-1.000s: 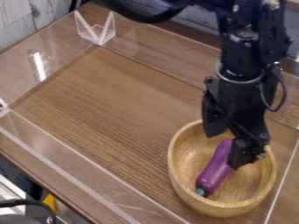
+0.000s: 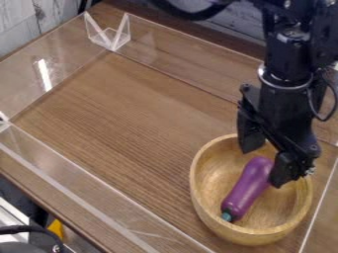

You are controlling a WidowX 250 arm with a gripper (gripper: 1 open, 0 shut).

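A wooden bowl (image 2: 211, 219) sits at the lower right with a purple eggplant (image 2: 243, 194) lying diagonally inside it. My black gripper (image 2: 267, 151) is over the bowl's back part, its fingers open around the area of the eggplant's upper end; whether they touch it is unclear.
A clear wire or plastic holder (image 2: 106, 32) stands at the upper left. The wooden table (image 2: 106, 119) is clear across its middle and left. Black cables lie at the bottom left corner.
The gripper has shifted and turned slightly over the bowl over the last second. The bowl and eggplant look nearly unchanged.
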